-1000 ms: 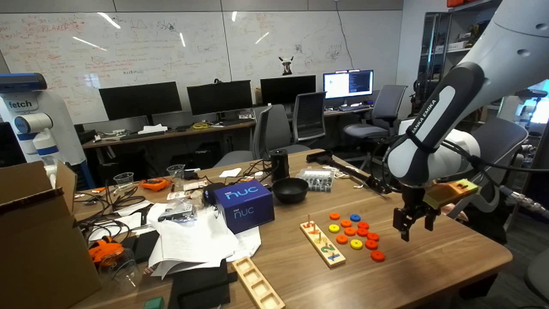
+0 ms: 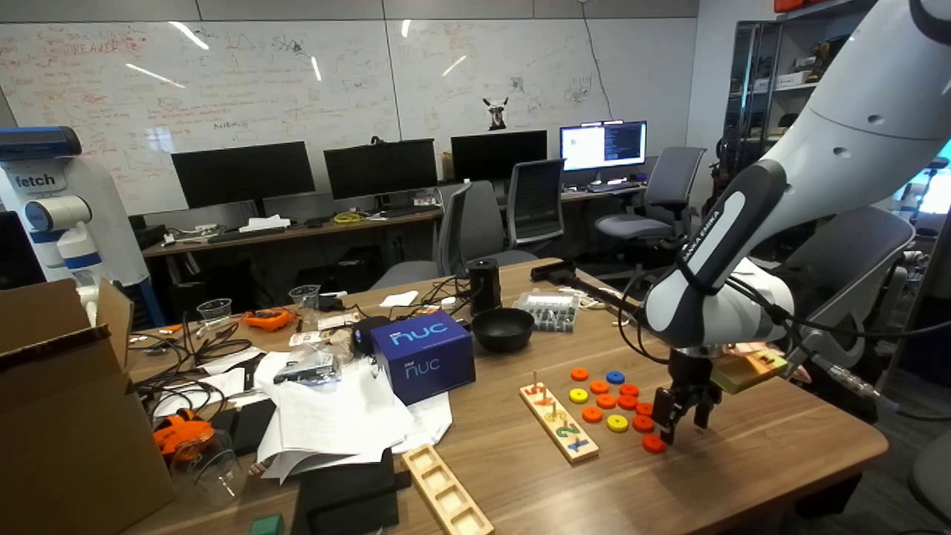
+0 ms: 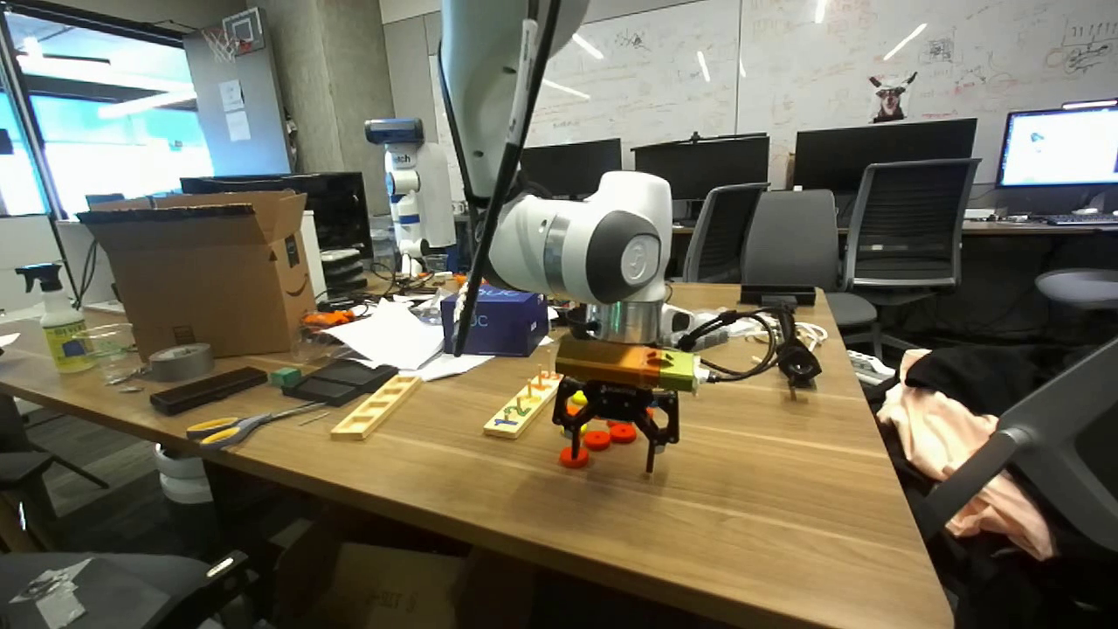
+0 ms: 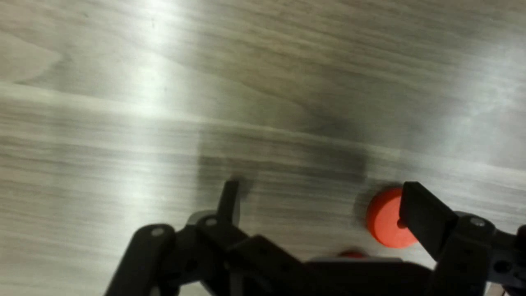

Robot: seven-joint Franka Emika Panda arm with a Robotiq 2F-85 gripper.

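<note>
My gripper is open just above the table, with bare wood between its fingers. In the wrist view, the right finger point(image 4: 426, 217) overlaps part of a red ring point(image 4: 387, 224); whether they touch I cannot tell. That same red ring point(image 2: 653, 443) is the nearest of a loose group in exterior view 1. Other rings lie behind it: several red ones, a blue ring point(image 2: 615, 377) and yellow rings. Left of the group is a wooden peg board point(image 2: 559, 423) with painted numerals and upright pegs.
An empty compartment tray point(image 2: 447, 492) lies left of the peg board. Farther back are a blue box point(image 2: 426, 357), a black bowl point(image 2: 504, 330) and a parts case point(image 2: 550, 312). Cables hang around the arm. The table's right front point(image 3: 776, 503) is clear.
The arm has come down and to the left in exterior view 1, bringing the gripper from right of the rings to beside the nearest red one. The rings look unmoved.
</note>
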